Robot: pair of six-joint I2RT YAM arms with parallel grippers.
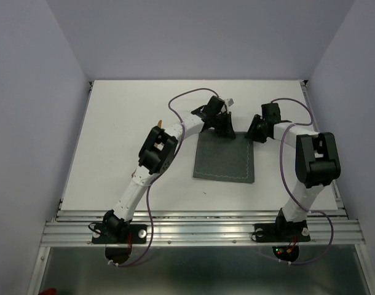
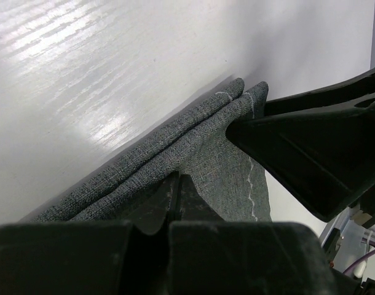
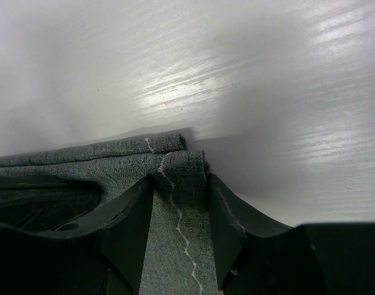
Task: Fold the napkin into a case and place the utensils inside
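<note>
The dark grey napkin (image 1: 221, 161) lies on the white table with a stitched line and a folded top edge. My left gripper (image 1: 229, 131) is shut at the middle of that edge; in the left wrist view its fingertips (image 2: 187, 187) press on the cloth. My right gripper (image 1: 254, 136) is at the top right corner. In the right wrist view its fingers (image 3: 240, 239) stand either side of the folded corner (image 3: 178, 166), partly open, with cloth between them; whether they grip it is unclear.
Wooden utensils (image 1: 158, 125) lie left of the napkin, mostly behind the left arm. The table's far left and back are clear. Grey walls border the table.
</note>
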